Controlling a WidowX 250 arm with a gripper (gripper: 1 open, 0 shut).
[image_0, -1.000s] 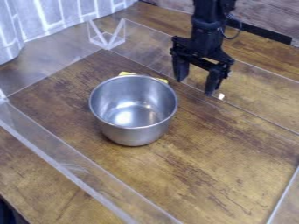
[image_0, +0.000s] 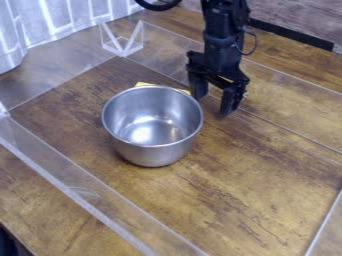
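My black gripper (image_0: 214, 88) hangs low over the table at the upper middle, its two fingers apart and open. It is just behind and to the right of a steel pot (image_0: 151, 128). A yellow object (image_0: 147, 86) lies behind the pot, close to the gripper's left finger and partly hidden by the pot. Whether the finger touches it, I cannot tell.
The wooden table (image_0: 241, 190) is clear at the front and right. Clear plastic walls run along its sides. A small white frame (image_0: 120, 40) stands at the back left, near a white cloth (image_0: 34, 20).
The gripper has moved slightly left and down, closer to the pot and the yellow object. The pot has stayed in place.
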